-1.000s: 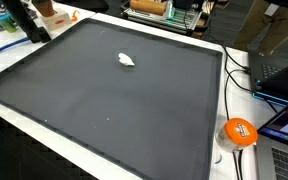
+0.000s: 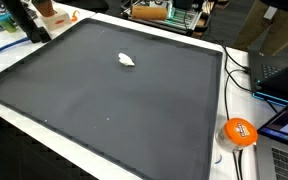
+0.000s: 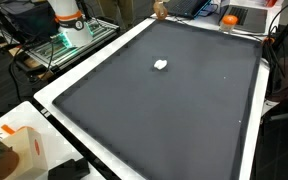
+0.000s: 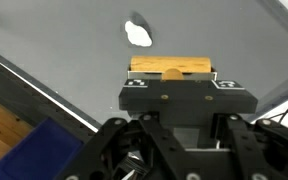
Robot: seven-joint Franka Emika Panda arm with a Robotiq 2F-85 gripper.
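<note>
In the wrist view my gripper is shut on a pale wooden piece (image 4: 171,65), seen as a straight bar beyond the gripper's black front. Much of this piece is hidden, so I cannot tell its full shape. A small white object (image 4: 138,34) lies apart from it, up and to the left. That white object (image 2: 125,59) rests on the grey board in exterior view 1, towards the back, and the same white object (image 3: 160,64) shows in exterior view 2. Neither exterior view clearly shows my gripper.
Most of the grey board (image 2: 109,105) is bare. An orange-topped round container (image 2: 237,134) stands off its right edge, near a laptop (image 2: 279,78) and cables. Assorted items crowd the back left corner.
On the board nothing has visibly moved; the white object lies in the same place.
</note>
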